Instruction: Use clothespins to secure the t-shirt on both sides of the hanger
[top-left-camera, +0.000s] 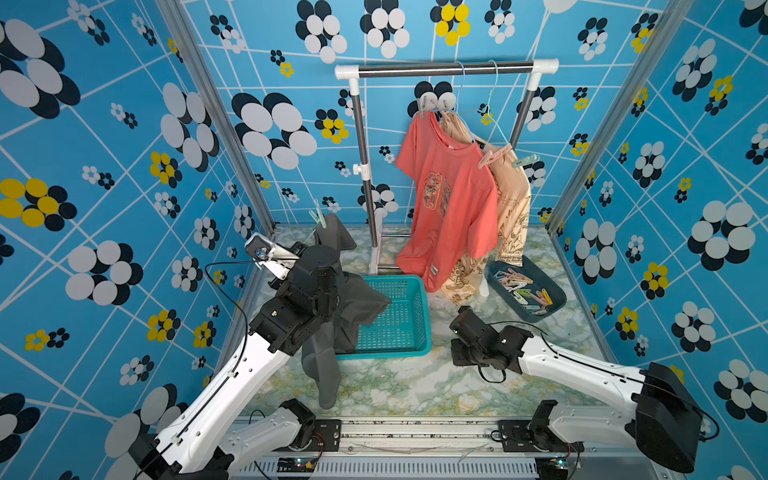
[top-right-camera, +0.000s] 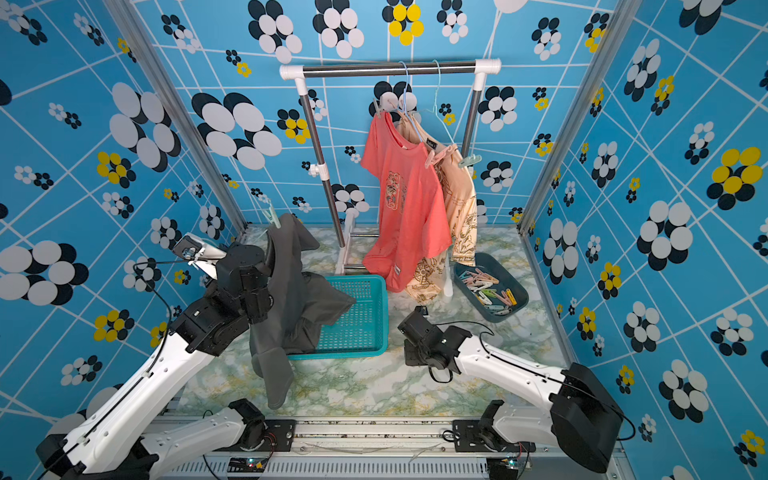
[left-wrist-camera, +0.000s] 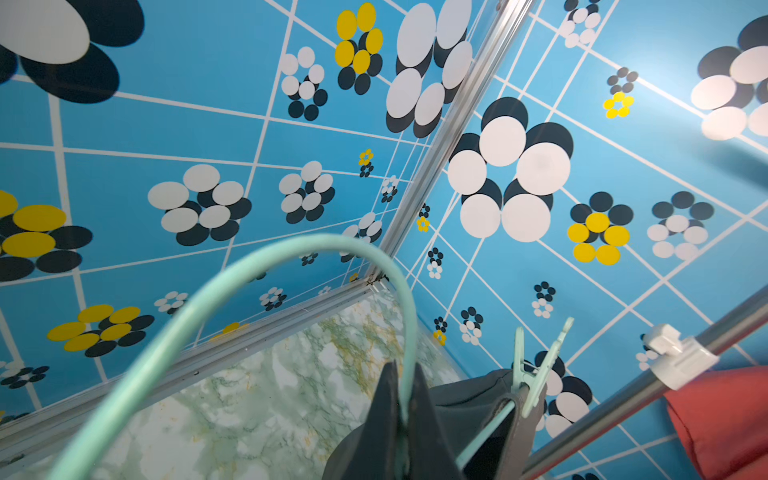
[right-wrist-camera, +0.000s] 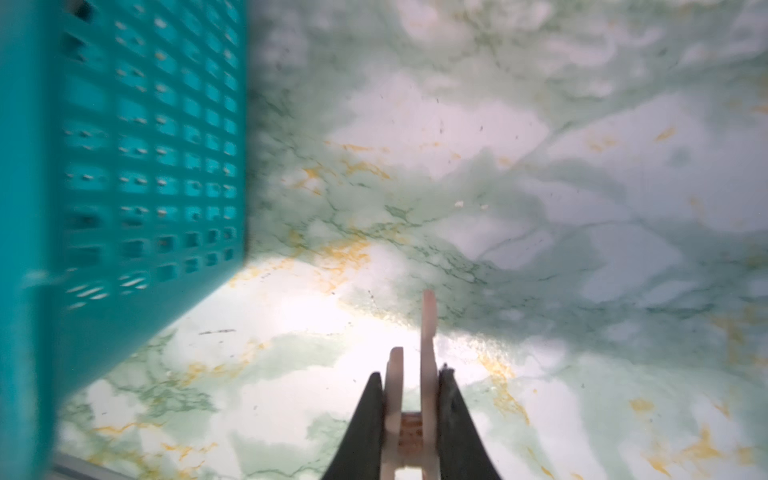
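Observation:
My left gripper is shut on the hook of a mint-green hanger (left-wrist-camera: 264, 260). From that hanger hangs the dark grey t-shirt (top-left-camera: 360, 300), partly hidden by the left arm. One mint-green clothespin (left-wrist-camera: 534, 380) grips the shirt's shoulder on the hanger's right side, as the left wrist view has it. My right gripper is shut on a pink clothespin (right-wrist-camera: 429, 320), its two prongs pointing forward between the fingers. It is clear of the table surface, right of the basket. The shirt's other shoulder cannot be seen clearly.
A teal basket (top-left-camera: 428, 320) stands under the shirt's lower part. The metal rack (top-left-camera: 448, 69) behind bears a coral shirt (top-left-camera: 456, 192) and beige clothes (top-left-camera: 512, 192). A dark bin (top-left-camera: 524, 313) of clothespins is at right. The front right table is clear.

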